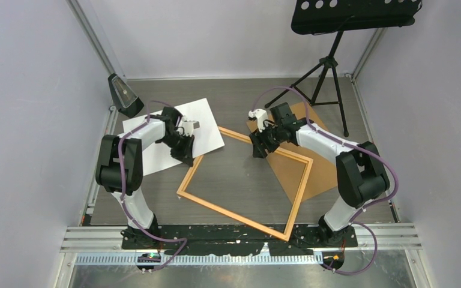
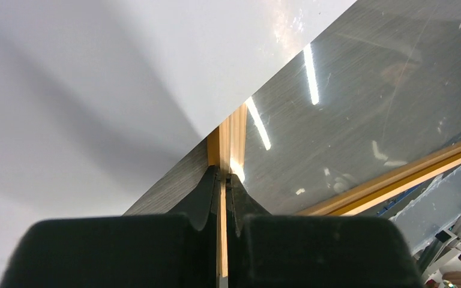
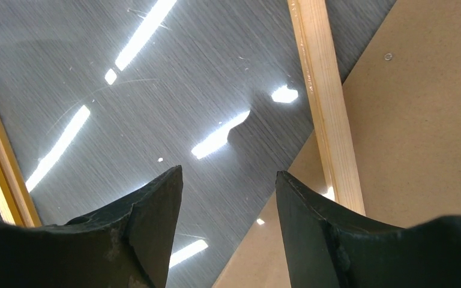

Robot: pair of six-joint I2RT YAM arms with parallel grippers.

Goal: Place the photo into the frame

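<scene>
The wooden frame (image 1: 234,216) lies on the floor, tilted, with glossy reflections inside it. A white sheet (image 1: 198,120) covers its upper-left corner. My left gripper is shut at the frame's left bar, just by the sheet's edge; I cannot tell that it holds anything. My right gripper is part open above the frame's inside, near its upper bar (image 3: 321,90), with nothing between its fingers. A brown board (image 3: 420,120) lies partly under that bar.
A black stand (image 1: 328,63) stands at the back right, a dark lamp-like object (image 1: 125,95) at the back left. Walls enclose the sides and back; a metal rail runs along the front.
</scene>
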